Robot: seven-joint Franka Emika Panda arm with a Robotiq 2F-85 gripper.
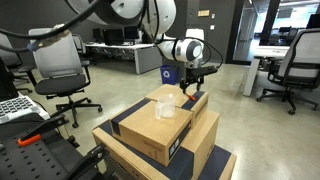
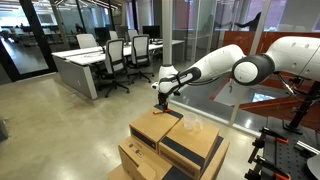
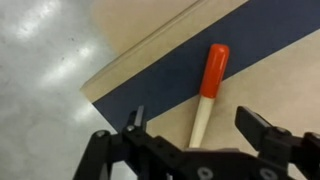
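A slim stick or marker with a red end (image 3: 215, 68) and a pale, cream-coloured body (image 3: 201, 122) lies on a cardboard surface crossed by a dark band. My gripper is above it, fingers wide apart. In the wrist view the stick runs between the two fingers, nearer the right one, and nothing is gripped. Its lower end is partly hidden by the gripper. From the first exterior view, the red end (image 1: 192, 97) shows as a small spot on the box top, just below the gripper.
Cardboard boxes (image 1: 154, 132) with dark bands form the work surface. A clear or whitish container (image 1: 168, 107) stands on them near the stick. Office chairs (image 1: 63, 80) and desks are farther off. Open floor (image 2: 80, 125) surrounds the boxes.
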